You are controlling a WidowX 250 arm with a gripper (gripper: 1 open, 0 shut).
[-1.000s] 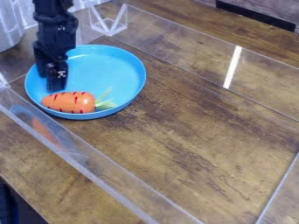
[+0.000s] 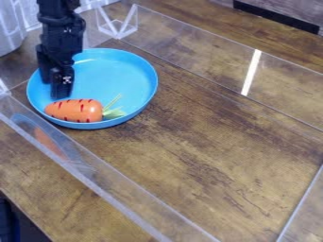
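A black gripper (image 2: pixel 56 72) reaches down from the top left into the left part of a round blue plate (image 2: pixel 124 77). Its fingertips are dark and small, open by the look of them, with nothing visible held. An orange toy carrot (image 2: pixel 74 111) with dark stripes and pale green leaves lies on the front part of the plate, just below the gripper and apart from it.
A clear plastic wall (image 2: pixel 89 177) runs along the plate's left front, with more clear panels at the back and right. The wooden surface (image 2: pixel 202 142) to the right of the plate is bare.
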